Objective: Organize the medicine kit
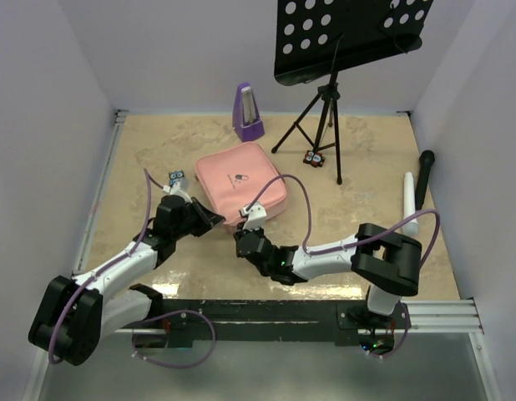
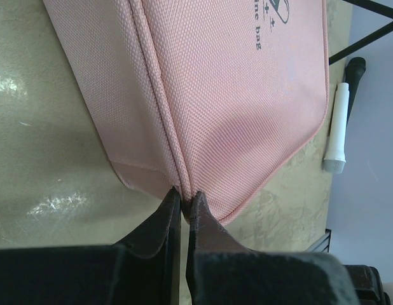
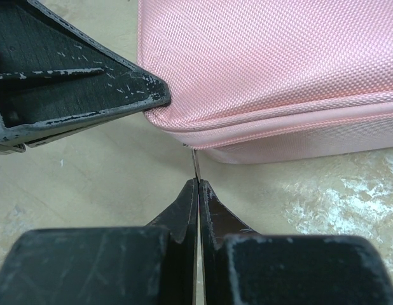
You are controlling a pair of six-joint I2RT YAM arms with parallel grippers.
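The pink medicine bag [image 1: 239, 177] lies closed on the tabletop, a small printed logo on its lid. At the bag's front corner, my left gripper [image 1: 221, 220] is shut; the left wrist view has the fabric edge pinched between its fingertips. My right gripper is also shut, just below that same corner. A thin dark zipper pull [image 3: 196, 162] runs from the bag's seam down to between its tips. The left gripper's finger [image 3: 130, 95] presses against the corner in the right wrist view. What is inside the bag is hidden.
A purple metronome [image 1: 248, 113] stands behind the bag, and a black music stand [image 1: 329, 92] at the back right. White and black microphones [image 1: 409, 205] lie along the right edge. A small dark object [image 1: 176, 178] sits left of the bag. Right-centre table is clear.
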